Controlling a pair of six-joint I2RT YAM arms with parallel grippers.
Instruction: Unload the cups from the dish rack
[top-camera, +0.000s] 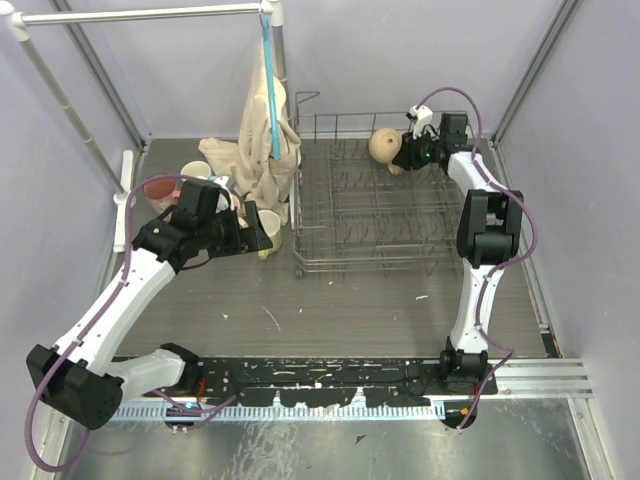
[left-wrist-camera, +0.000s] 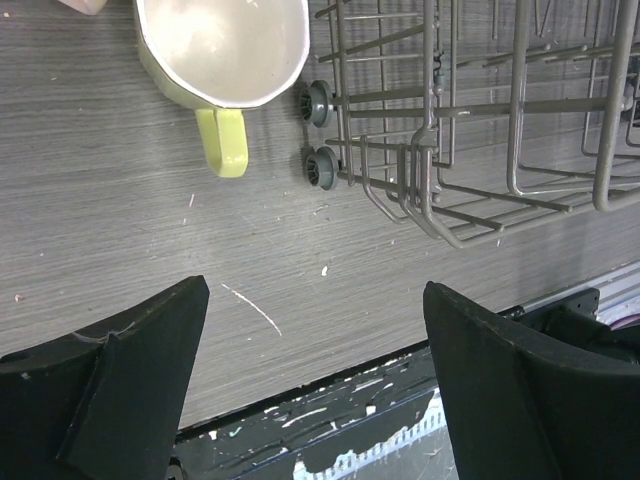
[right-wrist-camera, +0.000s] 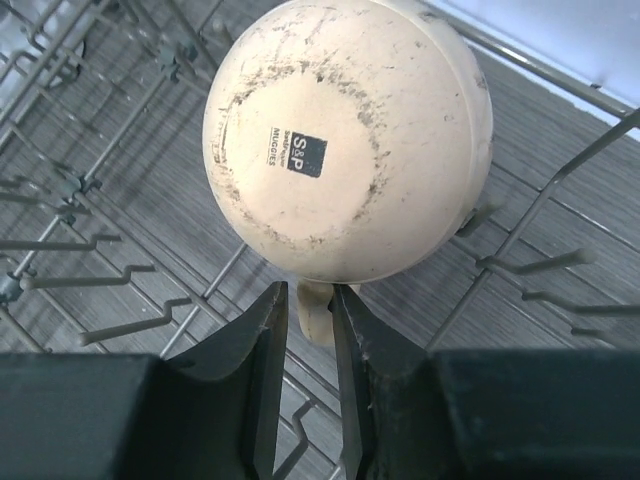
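Note:
An upturned cream cup (top-camera: 385, 144) sits in the back of the dish rack (top-camera: 360, 263); in the right wrist view its dirty base (right-wrist-camera: 350, 130) faces up, handle (right-wrist-camera: 314, 312) downward. My right gripper is at that handle, fingers part open; whether they grip it I cannot tell. My left gripper stands open and empty above the floor, near a white cup with a yellow-green handle (left-wrist-camera: 226, 140) beside the rack.
More cups, one red (top-camera: 160, 189), stand at the left, partly under the left arm. A draped cloth (top-camera: 255, 150) hangs from a white frame left of the rack. Bare floor lies in front of the rack.

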